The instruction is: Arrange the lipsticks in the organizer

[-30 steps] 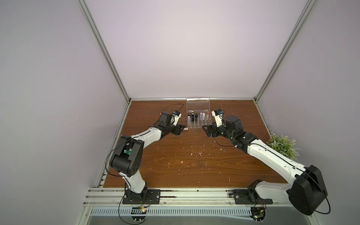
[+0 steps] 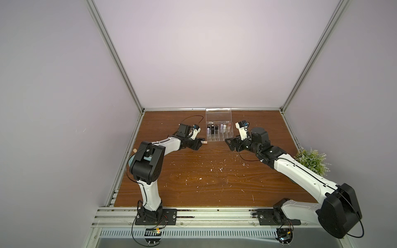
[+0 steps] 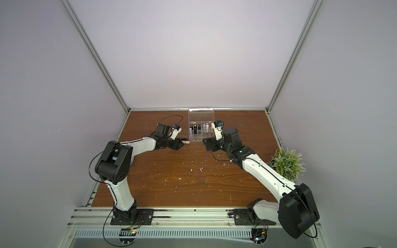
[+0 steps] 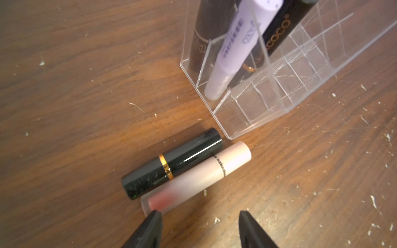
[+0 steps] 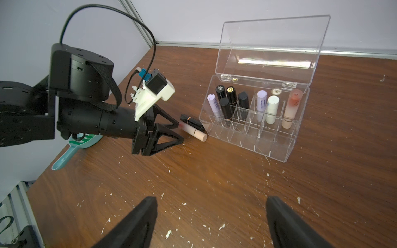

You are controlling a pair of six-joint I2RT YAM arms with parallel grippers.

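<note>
Two lipsticks lie side by side on the table just left of the clear organizer (image 5: 268, 150): a black one with a gold band (image 4: 182, 159) and a pink-white one (image 4: 202, 177). Several lipsticks stand upright in the organizer's back and left slots, among them lilac (image 4: 242, 49), black (image 5: 243, 99), white (image 5: 271, 109) and pink (image 5: 292, 108) ones. My left gripper is parted over the near end of the pair, its fingers apart with nothing between them. Right of the organizer's front, my right gripper is open and empty above the table.
The organizer's clear lid (image 5: 270, 51) stands open at the back, and its front slots are empty. A teal dustpan (image 5: 76, 148) lies at the left. A potted plant (image 2: 312, 161) stands at the right. The table's front middle is free apart from small scraps.
The left arm's elbow has swung right and upward, while its gripper shifted only slightly, downward. My right gripper moved a little to the right. Both lipsticks stay on the table.
</note>
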